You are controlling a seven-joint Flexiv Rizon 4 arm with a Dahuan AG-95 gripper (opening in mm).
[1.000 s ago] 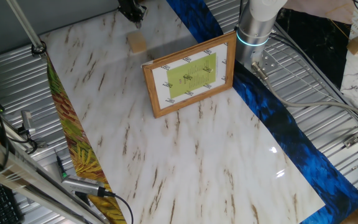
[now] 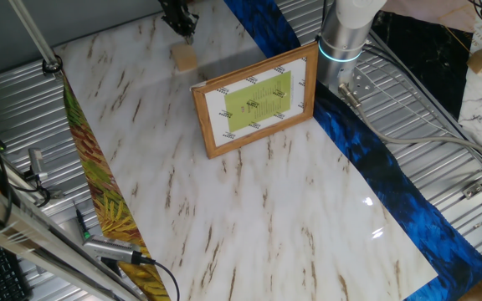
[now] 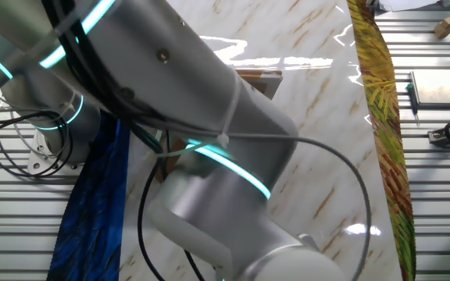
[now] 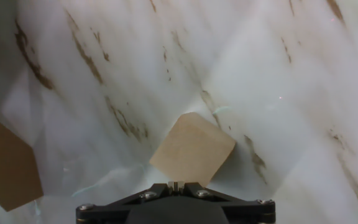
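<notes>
A small tan wooden block (image 4: pixel 193 148) lies on the marble-patterned tabletop, turned cornerwise to my gripper in the wrist view. The two fingertips meet there, overlapping the block's near corner in the picture; no object shows between them. From exterior view 1, my gripper (image 2: pixel 189 39) hangs just above and behind the same block (image 2: pixel 184 58) at the table's far end. Contact between them cannot be made out. In exterior view 2 the arm (image 3: pixel 233 133) hides the block and the fingers.
A wooden picture frame (image 2: pixel 258 102) with a green sheet stands upright near the block. A brown flat piece (image 4: pixel 8 163) shows at the wrist view's left edge. Blue cloth (image 2: pixel 392 180) and yellow-red cloth (image 2: pixel 99 180) line the table's sides. The table's near half is clear.
My gripper has shifted slightly lower in exterior view 1. The block and the picture frame have stayed put.
</notes>
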